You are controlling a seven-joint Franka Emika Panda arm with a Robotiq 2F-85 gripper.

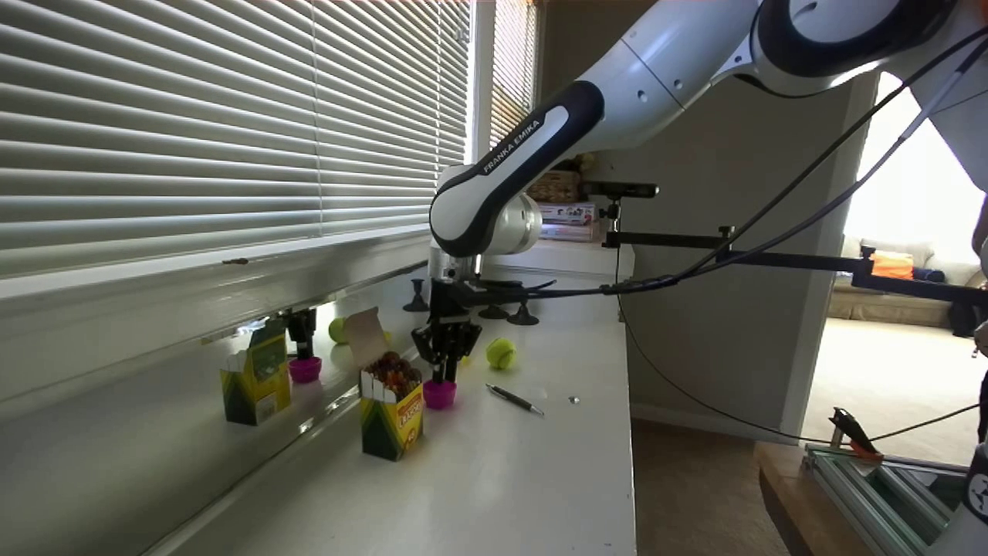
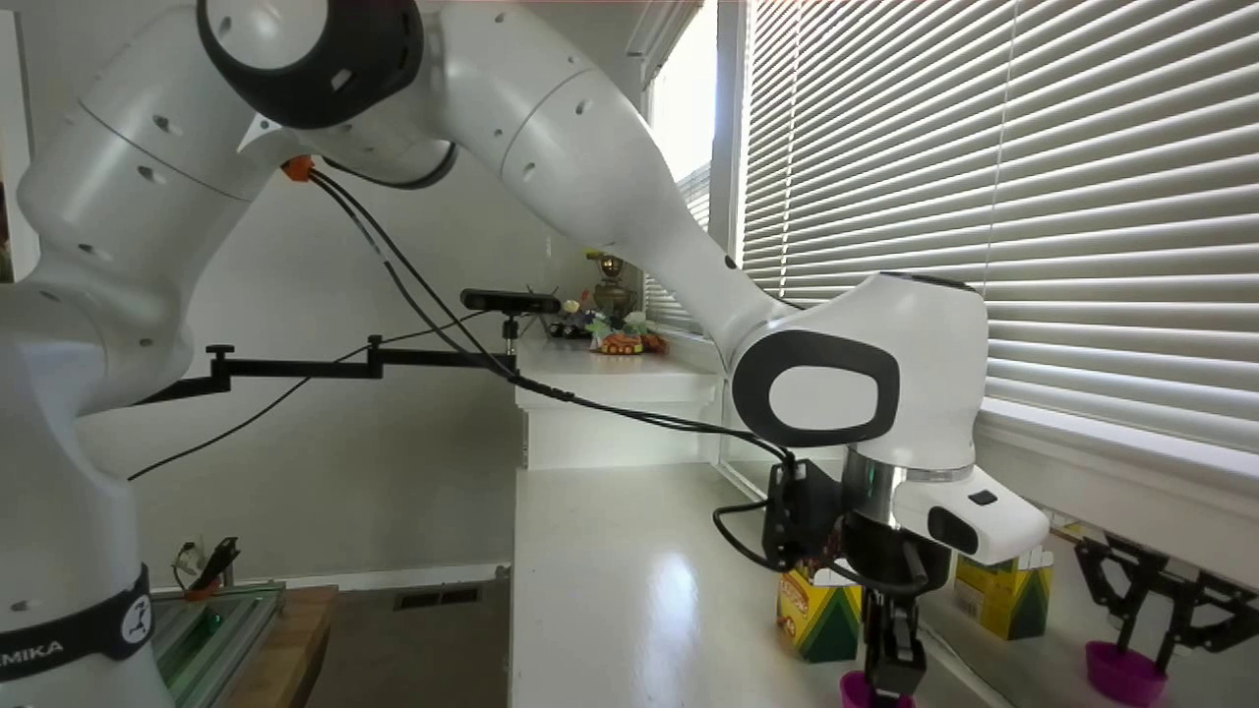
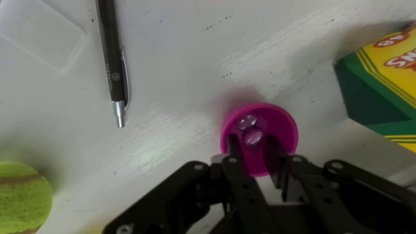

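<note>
A small magenta cup stands upright on the white surface in the wrist view. Inside it lie two clear, rounded gems, one by the wall and the other closer to the fingers. My gripper points down with its fingertips within the cup's rim, part open. A gap separates the fingers, and the nearer gem shows just beyond it, with nothing visibly clamped. From the side, in exterior view 1, the gripper reaches down into the cup. The fingertips' lower ends are hidden by the cup wall there.
An open crayon box stands close beside the cup. A tennis ball, a dark pen and a clear flat piece lie around it. Toward the front, the surface is clear. The reflective back wall stands near the arm.
</note>
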